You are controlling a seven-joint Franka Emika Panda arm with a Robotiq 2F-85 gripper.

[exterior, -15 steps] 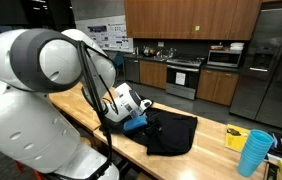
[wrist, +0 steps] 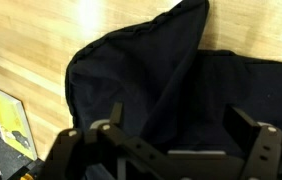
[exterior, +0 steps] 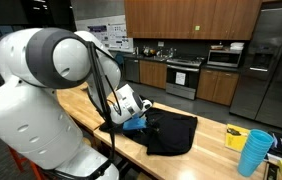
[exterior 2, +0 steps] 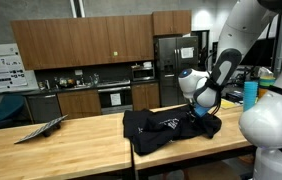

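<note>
A black cloth (exterior: 175,134) lies crumpled and partly spread over the wooden table. In the wrist view the cloth (wrist: 196,90) fills most of the picture, with a fold running through its middle. My gripper points down at it from close above, its two dark fingers wide apart at the lower left and lower right. Between them only cloth lying on the table shows, and nothing is gripped. Seen from the second outside camera, the gripper (exterior 2: 197,112) is low over the right part of the cloth (exterior 2: 151,130); its tips blend with the dark fabric.
A blue cup (exterior: 253,153) stands at the table's right, close to a yellow box (exterior: 237,137). On the left of the table in the second outside view lies a dark flat object (exterior 2: 51,122). Bare table (exterior 2: 41,150) extends in front of it.
Over the last second the arm has shifted slightly. The cloth looks the same.
</note>
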